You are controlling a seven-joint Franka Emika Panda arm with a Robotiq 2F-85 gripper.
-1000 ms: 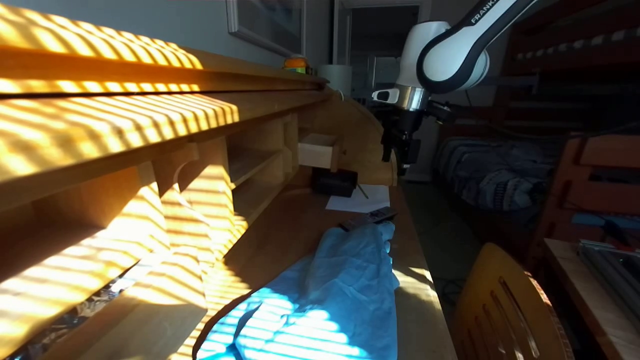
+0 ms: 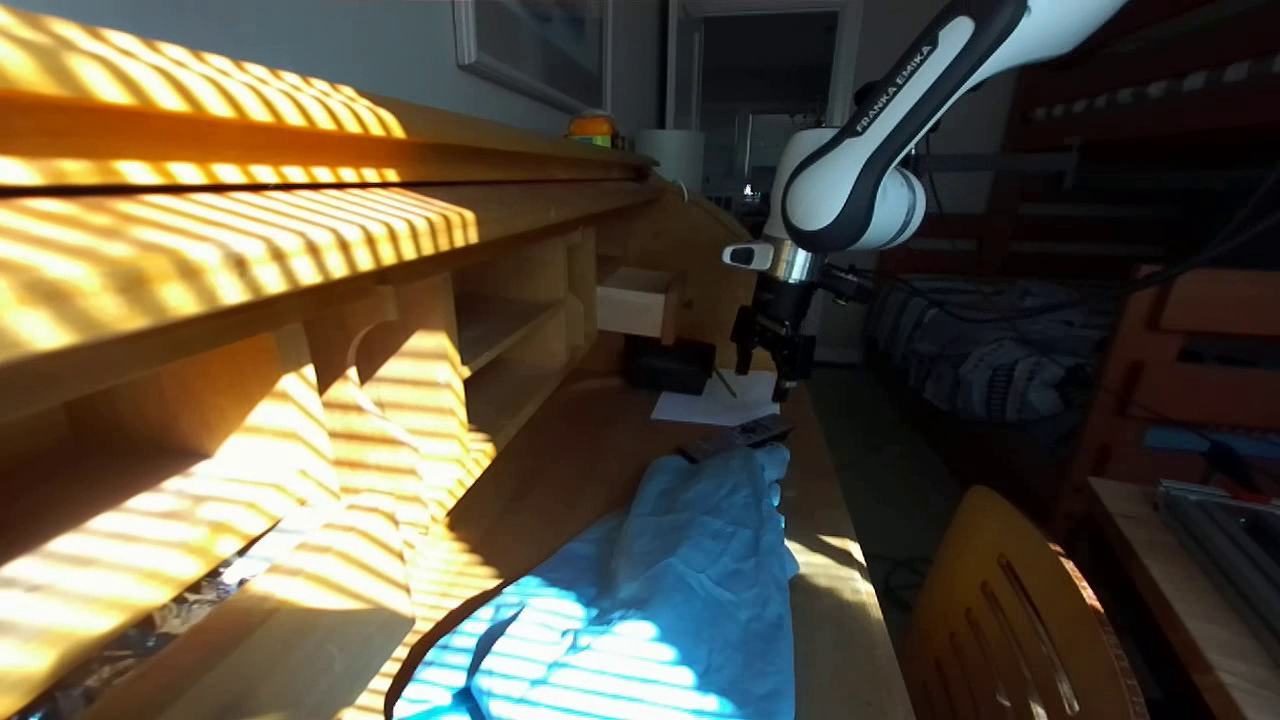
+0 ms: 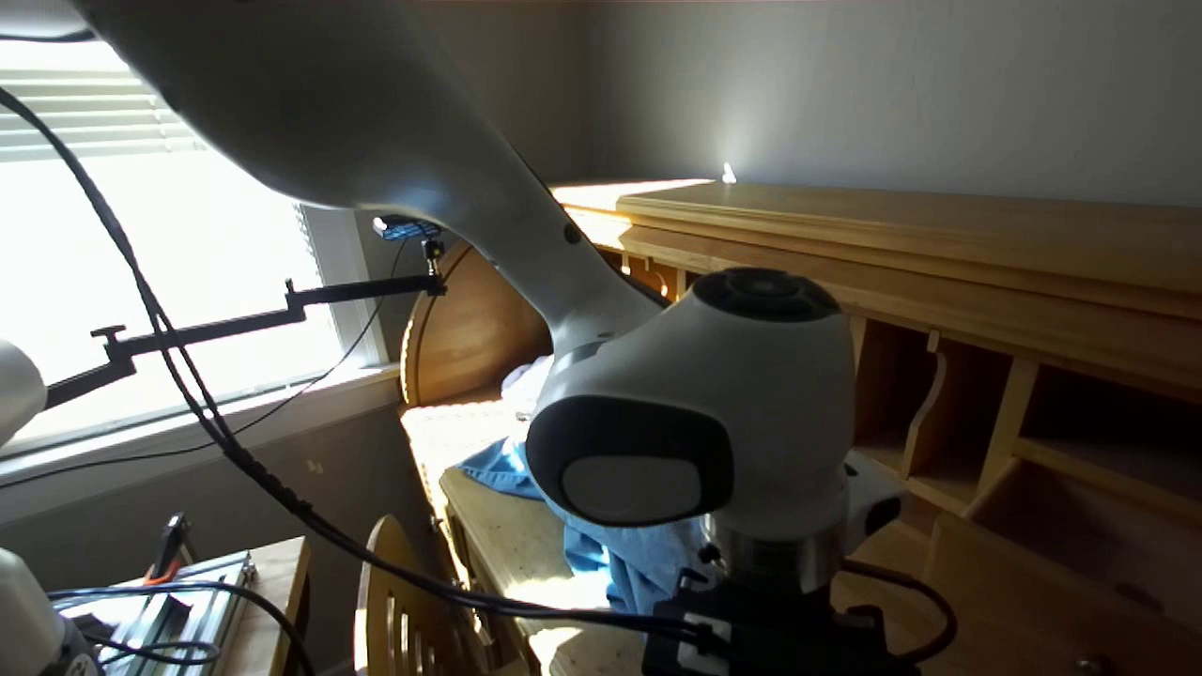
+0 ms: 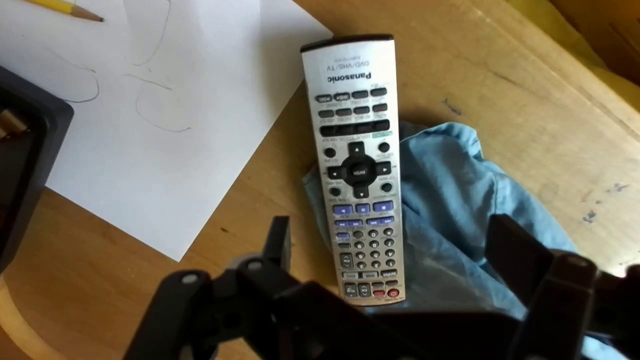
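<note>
My gripper is open above the desk, its two black fingers spread wide with nothing held between them. Below it in the wrist view lies a silver Panasonic remote control, its lower end framed by the gap between the fingers. The remote rests partly on a blue cloth and partly on bare wood; its top end lies close to the corner of a white paper sheet. From exterior view 1, the gripper hangs over the paper, above and behind the remote. In exterior view 2 the arm hides the remote.
A yellow pencil lies on the paper. The black box stands beside it, below a pulled-out drawer. Wooden cubbies line one side of the desk; a chair stands on the other. Cloth covers much of the near desktop.
In exterior view 1, the arm and gripper have come down towards the desk and shifted left. The remote, cloth and paper lie where they were.
</note>
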